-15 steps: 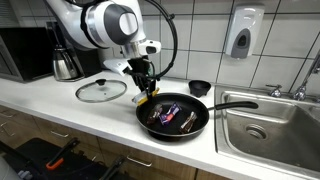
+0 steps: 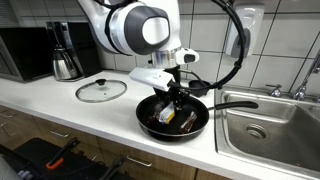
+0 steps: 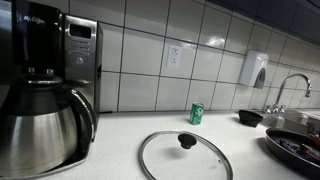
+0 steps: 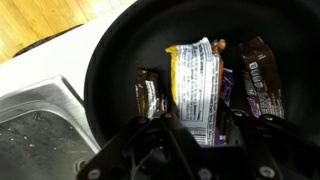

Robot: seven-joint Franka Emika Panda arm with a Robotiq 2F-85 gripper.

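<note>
My gripper is shut on a white and yellow printed packet (image 4: 198, 85), which sticks out beyond the fingers over the black pan (image 4: 120, 50). In exterior view 1 the packet (image 2: 170, 130) appears low inside the pan, below the gripper (image 2: 172, 112); whether it touches the bottom cannot be told. A brown wrapped bar (image 4: 262, 80) lies to its right in the wrist view, a smaller brown wrapper (image 4: 150, 93) to its left. Part of a purple wrapper (image 4: 226, 85) shows beside the packet.
The pan's handle (image 2: 236, 104) reaches toward the sink (image 2: 265, 130) on the right. A glass lid (image 2: 101, 91) lies on the left of the counter. A green can (image 3: 196, 114) and a small black bowl (image 3: 250, 118) stand near the wall.
The arm has moved right and lower, carrying the packet from above the pan's left rim to over its inside. The arm and the packet now hide the purple wrapper in exterior view 1.
</note>
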